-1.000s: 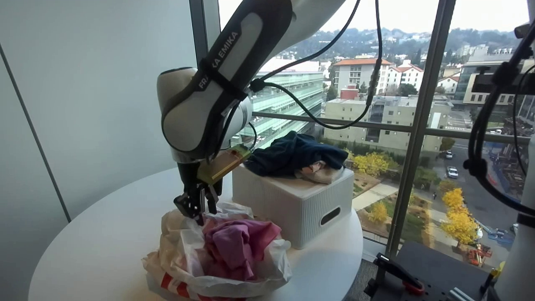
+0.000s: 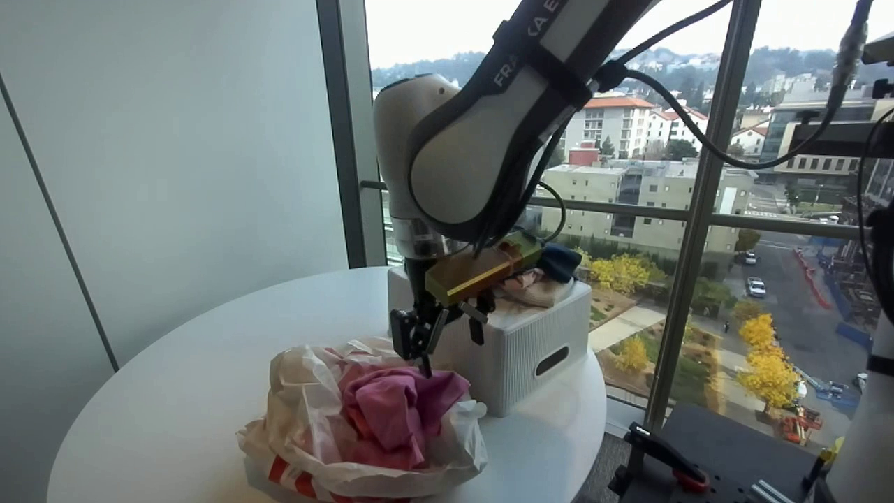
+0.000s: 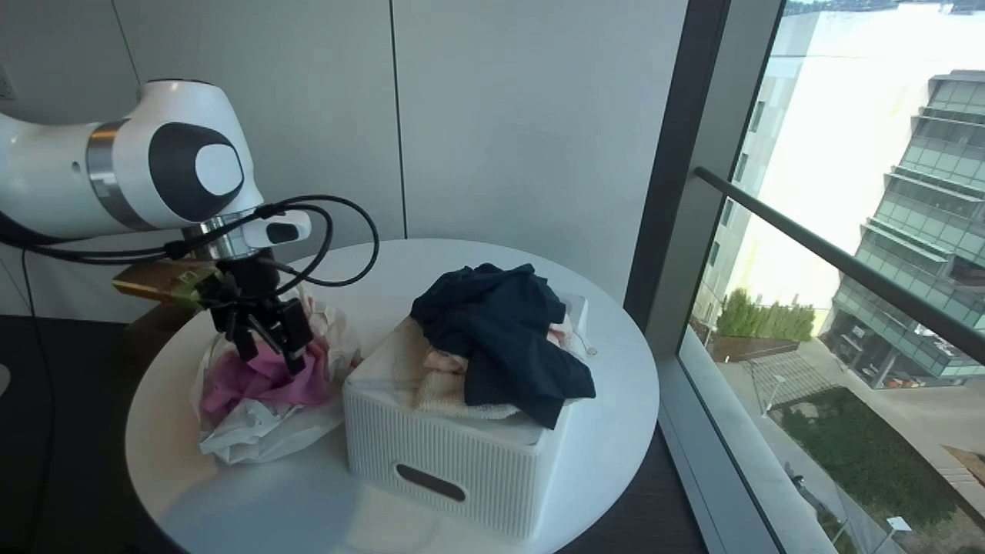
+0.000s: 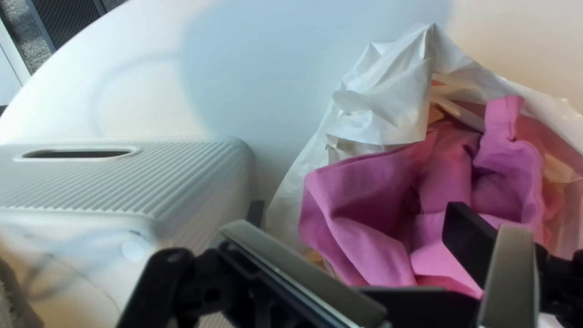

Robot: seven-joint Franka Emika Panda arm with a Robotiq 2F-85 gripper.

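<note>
A crumpled pink cloth (image 2: 390,406) lies in an open white plastic bag (image 2: 310,394) with red marks, on the round table. In the wrist view the pink cloth (image 4: 371,224) shows between and beyond the fingers, with the white bag (image 4: 385,109) bunched around it. My gripper (image 2: 429,348) stands over the cloth's edge nearest the box, tilted. Its fingers (image 4: 470,240) are spread wide and nothing is clamped between them. Whether a fingertip touches the cloth is hard to tell. From the other side, the gripper (image 3: 269,355) also appears right at the cloth.
Close beside the bag stands a white ribbed box (image 3: 434,443), upside down or lidded, with a slot handle. Dark navy cloth (image 3: 503,342) and beige cloth (image 3: 462,392) are heaped on top. Bare white table (image 2: 167,402) extends left of the bag.
My arm has moved right in exterior view 1, from the bag's back left rim to the cloth's side by the box. Bag and cloth look unmoved.
</note>
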